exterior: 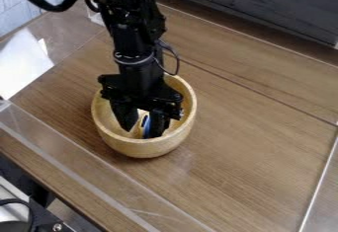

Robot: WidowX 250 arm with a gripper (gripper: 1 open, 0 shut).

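A light wooden bowl (146, 147) stands on the wooden table. The black gripper (144, 119) reaches down into it from above, its tips inside the bowl and largely hidden by its own body. A small blue and white object (145, 126) lies in the bowl at the fingertips. Whether the fingers grip it is unclear.
The table (258, 147) is clear to the right of the bowl. A grey wall edge runs along the back. A white sheet (20, 63) is at the left, and dark equipment sits at the lower left beyond the table's edge.
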